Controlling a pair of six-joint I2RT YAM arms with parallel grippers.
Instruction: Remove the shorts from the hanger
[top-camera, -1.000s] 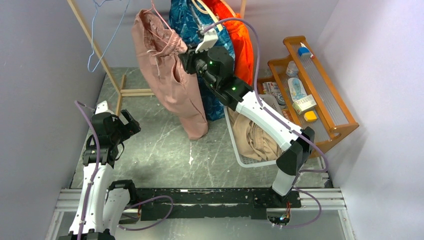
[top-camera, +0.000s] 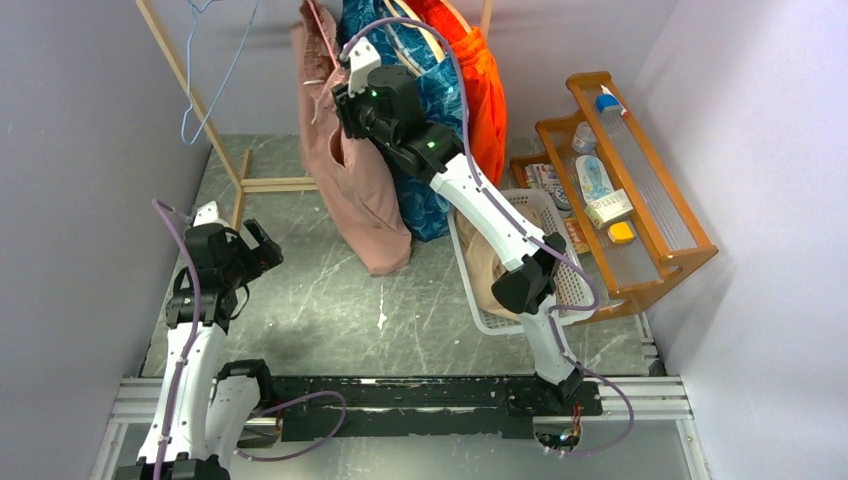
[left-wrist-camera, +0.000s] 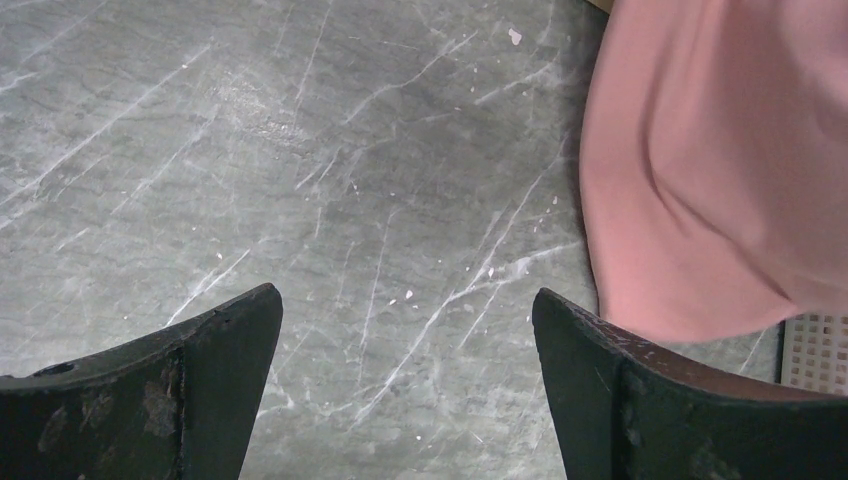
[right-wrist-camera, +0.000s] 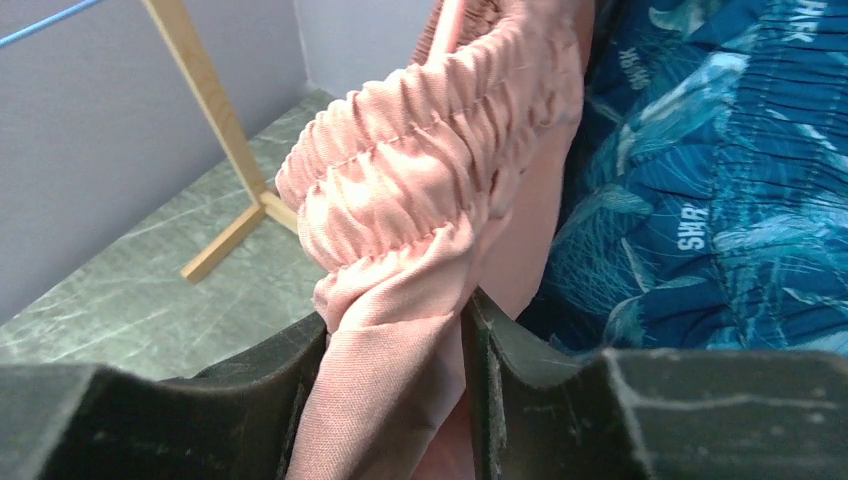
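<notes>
Pink shorts (top-camera: 350, 190) hang from the rack, their hem low over the floor. My right gripper (top-camera: 347, 108) is shut on their waistband side; in the right wrist view the gathered elastic waistband (right-wrist-camera: 400, 170) rises from between the dark fingers. A pink hanger (right-wrist-camera: 448, 28) runs down into the waistband there, and its top lies outside that view. Far from the shorts, at the left, my left gripper (top-camera: 262, 247) stands open and empty. In the left wrist view bare floor shows between its fingers, with the pink cloth (left-wrist-camera: 700, 200) off to the right.
Blue patterned shorts (top-camera: 430, 100) and an orange garment (top-camera: 482, 100) hang right beside the pink ones. An empty blue hanger (top-camera: 232, 70) is at the left. A white basket (top-camera: 480, 312) with beige cloth lies under the right arm; a wooden shelf (top-camera: 640, 190) stands at right.
My right gripper has moved left and a little up with the waistband, bunching the top of the shorts. The hem has stayed nearly in place. My left arm has not moved.
</notes>
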